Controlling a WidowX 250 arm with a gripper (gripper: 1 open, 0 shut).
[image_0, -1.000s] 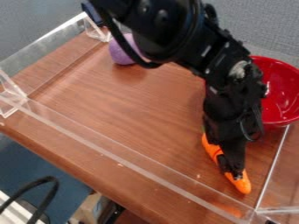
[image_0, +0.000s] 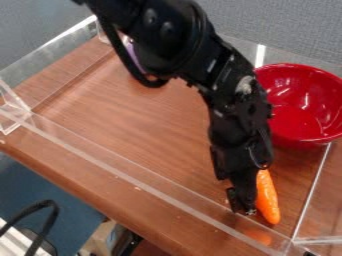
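Note:
My black gripper (image_0: 241, 196) is low over the tabletop at the front right, its tip just left of an orange carrot (image_0: 267, 198) that lies upright in the view along the table. Whether the fingers are open or shut is hidden in the dark shape. A red bowl (image_0: 298, 95) stands behind, at the right, partly covered by the arm.
The wooden table (image_0: 127, 130) has clear plastic walls (image_0: 147, 188) along its edges. Its middle and left are bare. A purple object (image_0: 135, 52) at the back is mostly hidden by the arm. Cables and boxes lie below the front-left edge.
The arm has shifted left from over the carrot, which now shows more fully to the right of the gripper and appears a little straighter.

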